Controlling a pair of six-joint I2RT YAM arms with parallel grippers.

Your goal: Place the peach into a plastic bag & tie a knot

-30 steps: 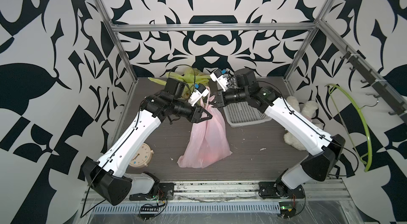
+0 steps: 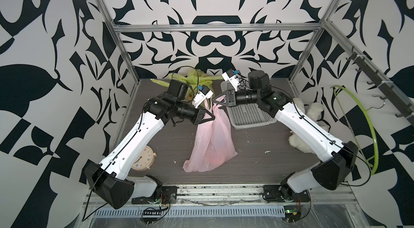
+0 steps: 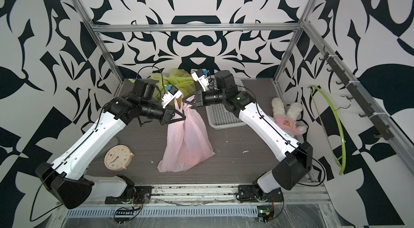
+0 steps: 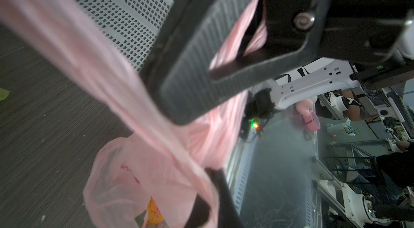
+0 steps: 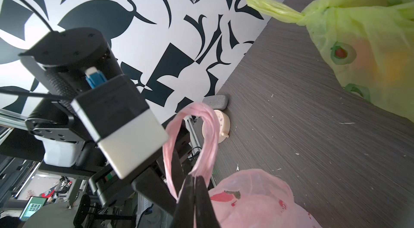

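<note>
A pink plastic bag (image 2: pixel 211 146) hangs upright above the table, its bottom spread near the boards. My right gripper (image 2: pixel 215 99) is shut on one handle strap, and a pink loop (image 5: pixel 202 116) curves up from its fingertips in the right wrist view. My left gripper (image 2: pixel 213 116) is shut close below it, with a pink strap (image 4: pixel 125 94) running around its fingers; whether any plastic lies between them is unclear. A warm reddish bulge shows low in the bag, and an orange-yellow patch in the left wrist view; the peach itself is veiled by plastic.
Behind the bag lie a yellow-green bag (image 5: pixel 362 42) with contents and a grey perforated basket (image 3: pixel 224 118). A round clock (image 3: pixel 118 157) sits front left and a plush toy (image 3: pixel 286 118) at right. The front right table is clear.
My right gripper has drawn a little to the right, away from the left gripper. The left arm stays still. The bag sways slightly.
</note>
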